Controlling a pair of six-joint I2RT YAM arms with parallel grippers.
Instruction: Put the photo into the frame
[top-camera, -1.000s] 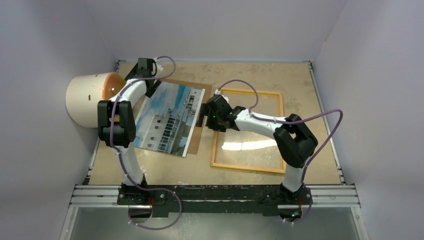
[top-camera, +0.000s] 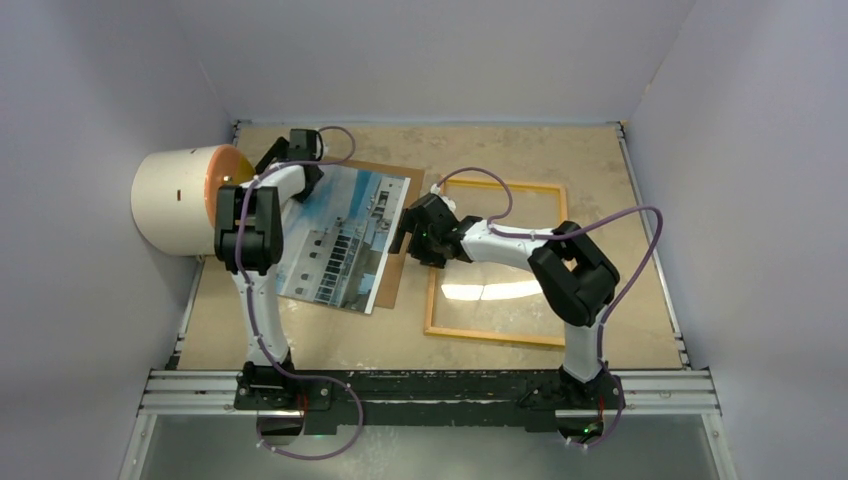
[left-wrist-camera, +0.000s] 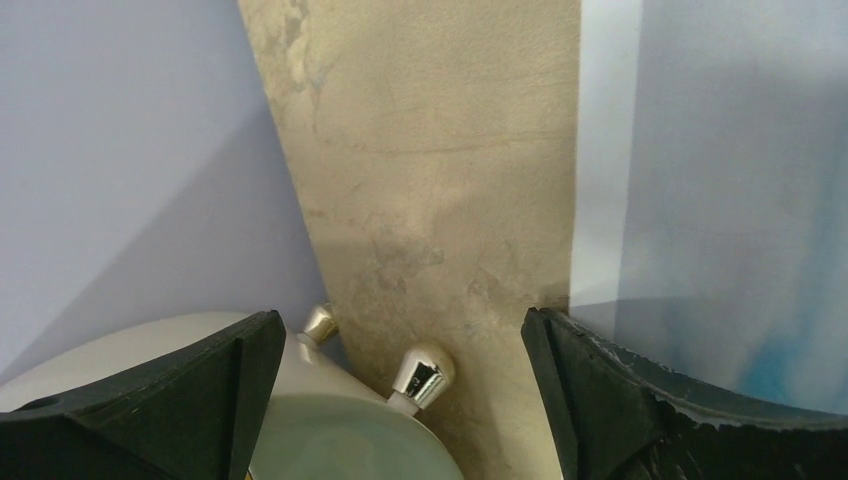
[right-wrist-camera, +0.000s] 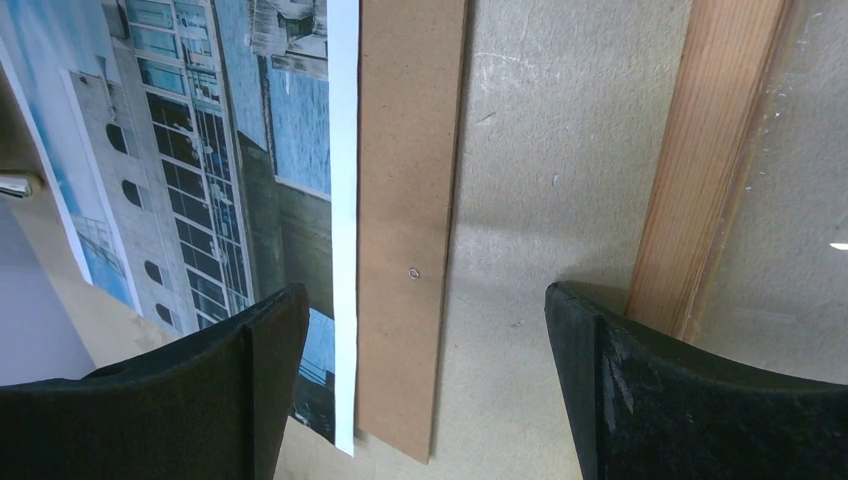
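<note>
The photo (top-camera: 336, 255), a white-bordered print of a building under blue sky, lies tilted on a brown backing board (top-camera: 388, 285). To its right rests the wooden frame (top-camera: 495, 337) with its clear pane. My left gripper (top-camera: 283, 172) is open near the photo's far left corner; in the left wrist view one finger (left-wrist-camera: 605, 400) overlaps the photo's white edge (left-wrist-camera: 600, 170), with table between the fingers. My right gripper is open over the strip of backing board and table between photo and frame, one finger (right-wrist-camera: 610, 390) beside the frame's wooden side (right-wrist-camera: 705, 160).
A white cylinder (top-camera: 172, 202) with an orange rim stands at the left, close to my left arm. Its metal knobs (left-wrist-camera: 425, 375) show between the left fingers. Walls border the table. Free table lies in front of the photo and behind the frame.
My left gripper has come slightly nearer and lower by the photo's far left corner. The right arm has shifted a little left and down. Photo and frame lie almost as before.
</note>
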